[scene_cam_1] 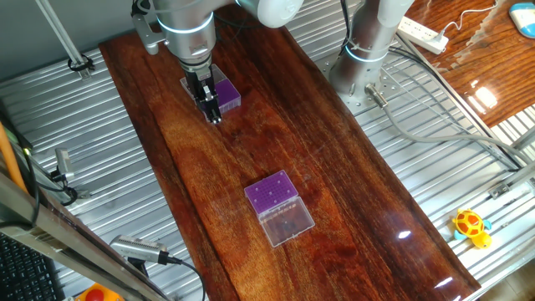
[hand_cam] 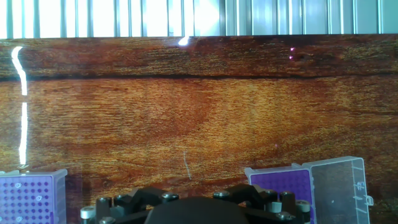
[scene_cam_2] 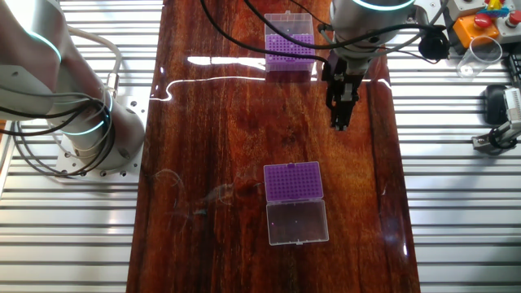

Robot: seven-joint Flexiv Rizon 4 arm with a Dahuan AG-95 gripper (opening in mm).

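Note:
My gripper (scene_cam_1: 215, 119) points down over the wooden table, close beside the far purple box (scene_cam_1: 226, 94). In exterior view 2 the gripper (scene_cam_2: 339, 124) hangs to the right of that box (scene_cam_2: 290, 50), apart from the near one. No object shows at its fingertips. Nearer the middle lies a second purple box (scene_cam_2: 293, 181), its clear lid (scene_cam_2: 298, 222) folded open flat. Dark finger parts (hand_cam: 140, 200) line the bottom of the wrist view, with the far box (hand_cam: 28, 198) at left and the near box (hand_cam: 286, 182) at right. How wide the fingers stand is unclear.
The wooden table (scene_cam_1: 334, 192) is bare around both boxes. Slatted metal surfaces (scene_cam_1: 109, 159) border it. The base of my own arm (scene_cam_1: 355, 75) stands beside the table, and a yellow toy turtle (scene_cam_1: 471, 227) sits off its edge. Loose cables (scene_cam_2: 269, 50) cross above the far box.

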